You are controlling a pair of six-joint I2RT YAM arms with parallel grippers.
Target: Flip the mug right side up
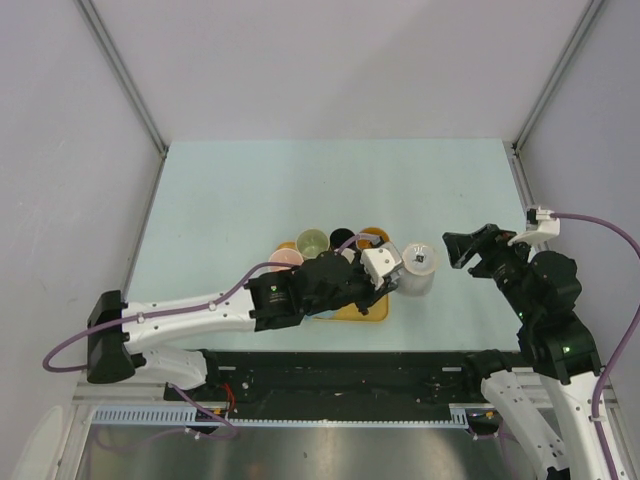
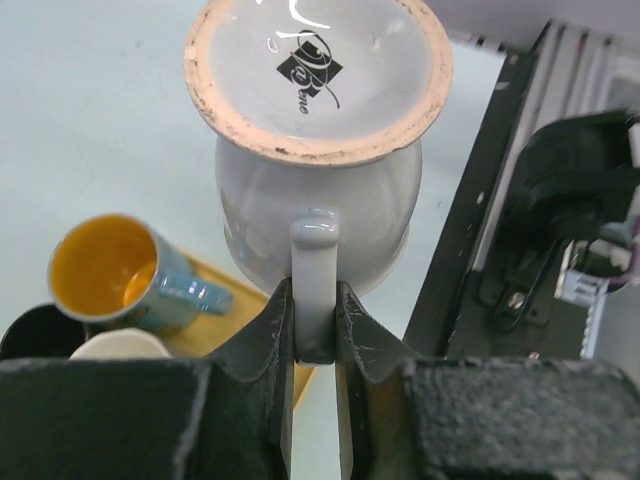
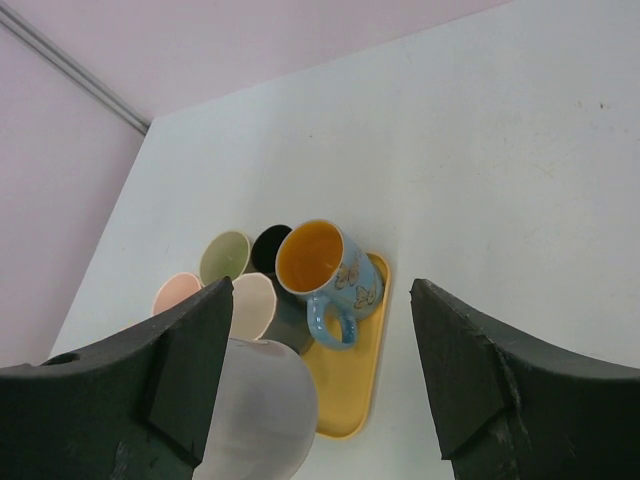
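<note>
A white mug (image 1: 419,267) is held upside down in the air, its base with a dark logo facing up in the left wrist view (image 2: 318,80). My left gripper is shut on its handle. The mug also shows at the lower left of the right wrist view (image 3: 255,420). My right gripper (image 1: 470,245) stands open to the right of the mug, with nothing between its fingers.
A yellow tray (image 3: 350,405) holds several cups, among them an orange-and-blue mug (image 3: 350,280), a green cup (image 1: 312,243), a pink cup (image 3: 175,290) and a dark cup. The table's back and left are clear.
</note>
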